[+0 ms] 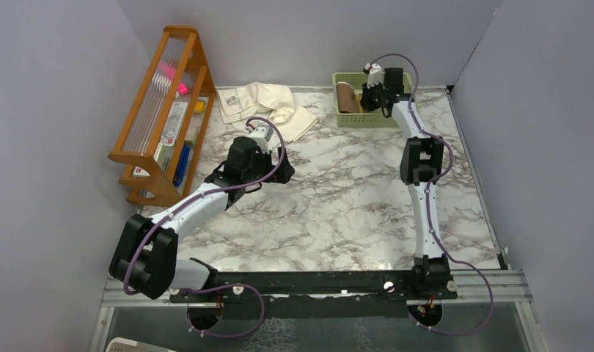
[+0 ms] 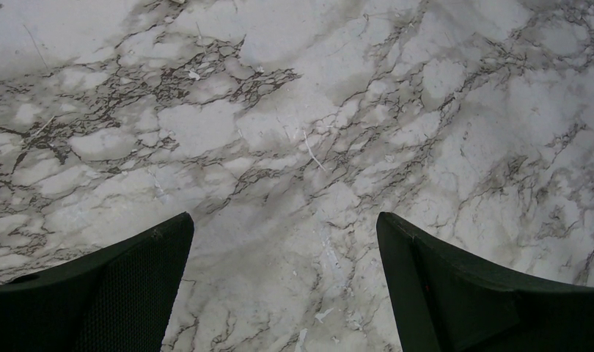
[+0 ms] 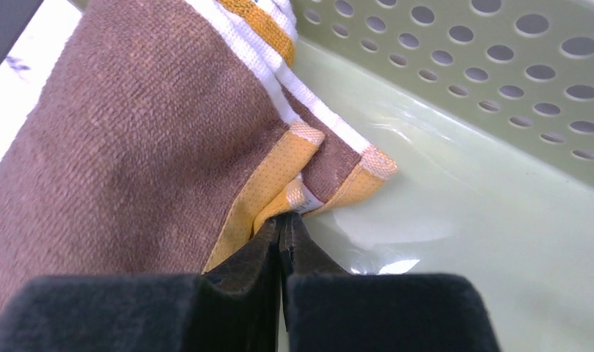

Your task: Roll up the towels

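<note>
A green perforated basket [image 1: 345, 119] at the back right holds a brown towel [image 1: 347, 97] with white and yellow edging. My right gripper is inside the basket, shut against the towel's yellow edge [image 3: 272, 165]; whether cloth is between its fingertips is hard to tell. My left gripper stands open over bare marble, left of centre, with nothing between its fingers. White towels [image 1: 261, 103] lie spread at the back, behind the left gripper.
A wooden rack [image 1: 144, 155] with assorted items stands along the left side. The marble table [image 1: 338, 205] is clear in the middle and front. Grey walls bound the back and both sides.
</note>
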